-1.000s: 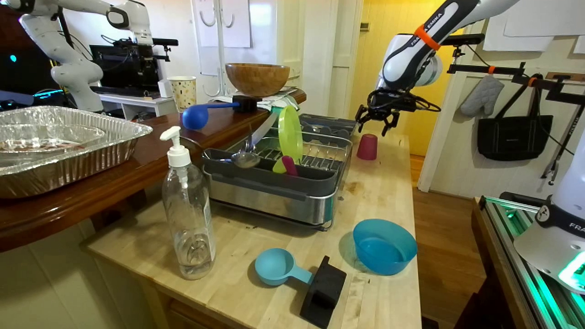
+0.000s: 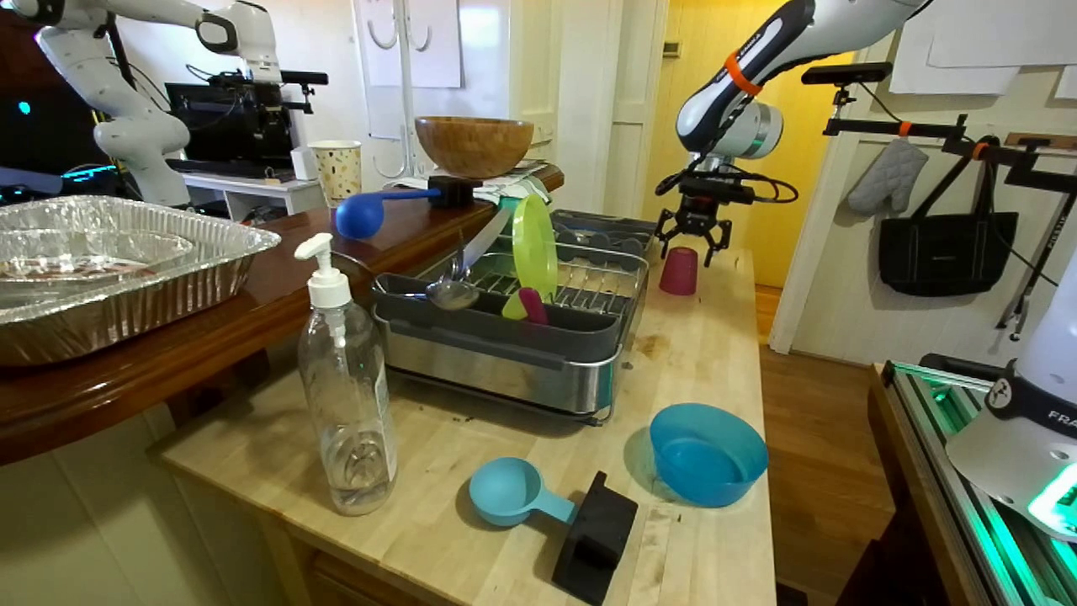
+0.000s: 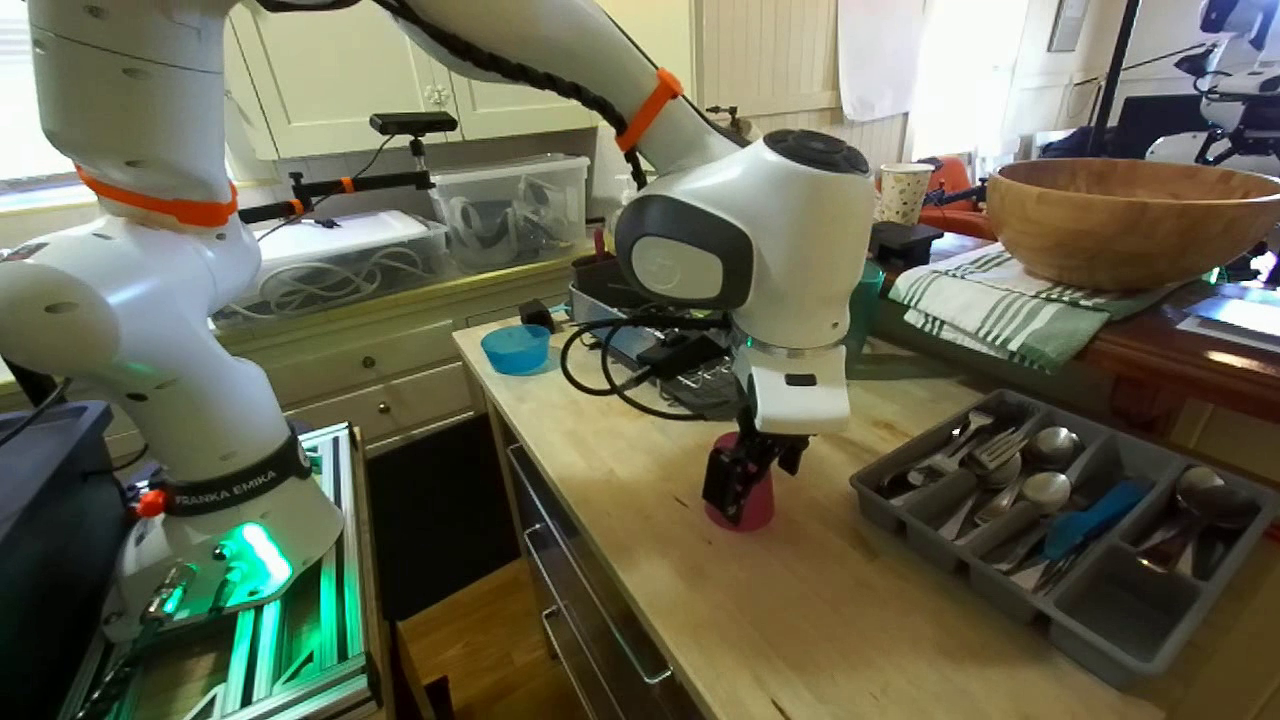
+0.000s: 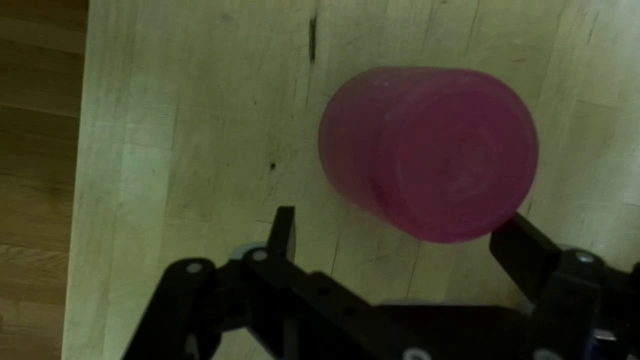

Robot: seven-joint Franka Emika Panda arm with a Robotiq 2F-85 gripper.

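A dark pink cup [image 2: 679, 272] stands upside down at the far end of the wooden counter. The wrist view has the cup [image 4: 459, 156] above and between the fingertips, nearer the right one. My gripper is open, its black fingers [image 4: 282, 234] spread apart with nothing held. From the side, the gripper [image 2: 694, 246] hangs just above and around the cup's top. In exterior view 2, the black fingers partly cover the cup [image 3: 756, 509]; whether they touch it, I cannot tell.
A grey cutlery tray [image 3: 882, 510] lies beside the cup. Elsewhere on the counter are a dish rack [image 2: 505, 348], a blue bowl [image 2: 707, 454], a light-blue scoop [image 2: 507, 491] and a pump bottle [image 2: 348, 404]. Bare wood surrounds the cup; the counter edge [image 4: 78, 180] runs to its left.
The gripper has come down closer to the cup and tilted to point more straight downward. The cup appears almost unmoved.
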